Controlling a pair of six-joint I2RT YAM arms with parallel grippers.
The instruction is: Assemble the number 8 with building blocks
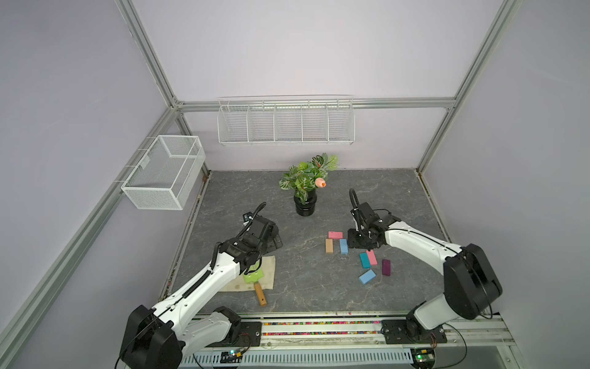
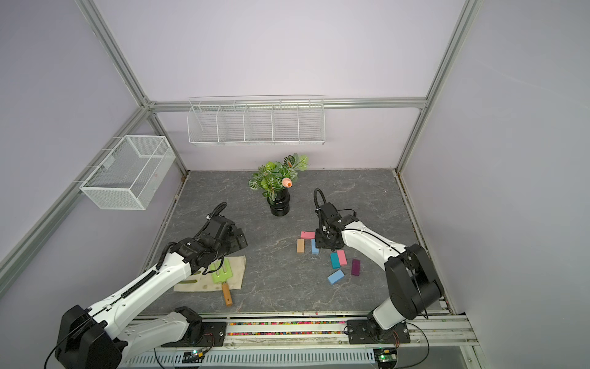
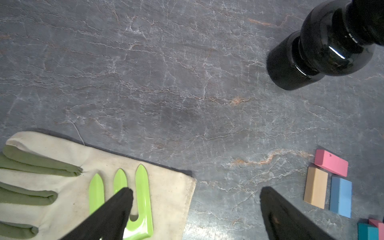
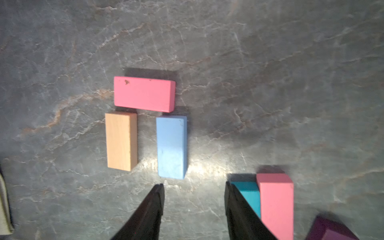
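Observation:
A pink block (image 4: 143, 92) lies crosswise above an upright-oriented tan block (image 4: 119, 140) and a light blue block (image 4: 170, 146). Lower right in the right wrist view are a teal block (image 4: 246, 198), a second pink block (image 4: 275, 204) and a purple block (image 4: 328, 230). Another blue block (image 1: 367, 276) lies nearer the front. My right gripper hangs above the table, fingers apart with nothing between them. My left gripper is open over the cloth area at left, holding nothing.
A black pot (image 1: 305, 206) with a plant stands mid-back. A cloth (image 3: 168, 192) with a green rake tool (image 3: 142, 204) lies at left front. Wire baskets (image 1: 285, 123) hang on the walls. The back right of the table is clear.

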